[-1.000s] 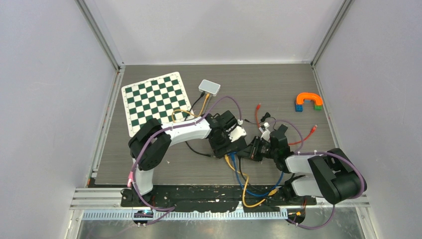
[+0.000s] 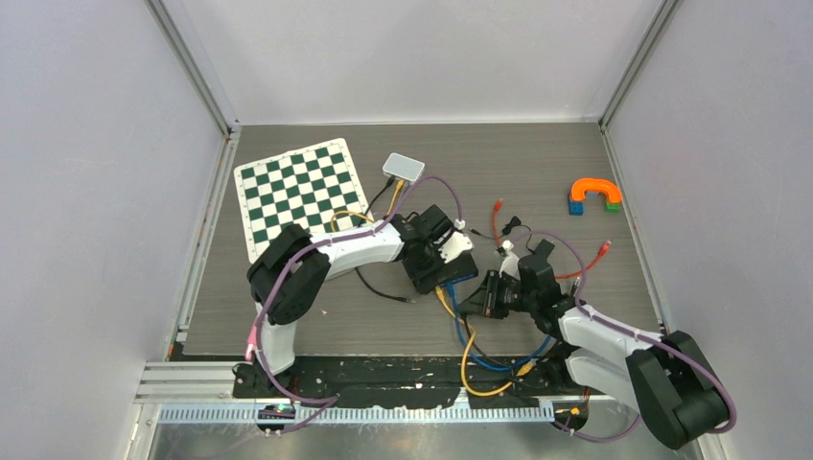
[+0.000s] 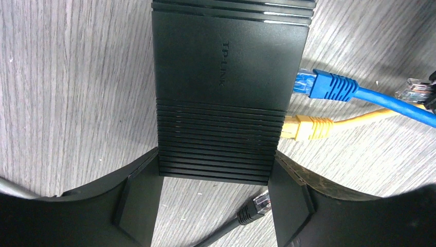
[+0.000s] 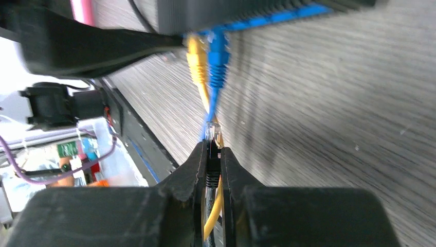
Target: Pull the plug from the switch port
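The black TP-Link switch [image 3: 226, 67] is clamped between the fingers of my left gripper. A blue plug [image 3: 331, 85] and a yellow plug [image 3: 308, 128] sit in ports along its side. My right gripper is shut on a black plug [image 4: 213, 164], whose clear tip points up between the fingertips, apart from the switch. In the left wrist view this plug's clear tip [image 3: 414, 91] shows at the right edge, clear of the ports. From above, the right gripper [image 2: 465, 309] is just right of and below the switch [image 2: 458, 269].
A loose black cable end [image 3: 252, 208] lies on the table below the switch. Blue and yellow cables [image 2: 467, 369] loop toward the front edge. Farther back are a white box [image 2: 404, 168], a checkerboard [image 2: 302, 192], red cables [image 2: 601, 251] and an orange block piece [image 2: 594, 186].
My right gripper was close against the switch's side one second ago; it has since drawn away toward the front with the black plug. The left gripper and the switch have shifted only slightly.
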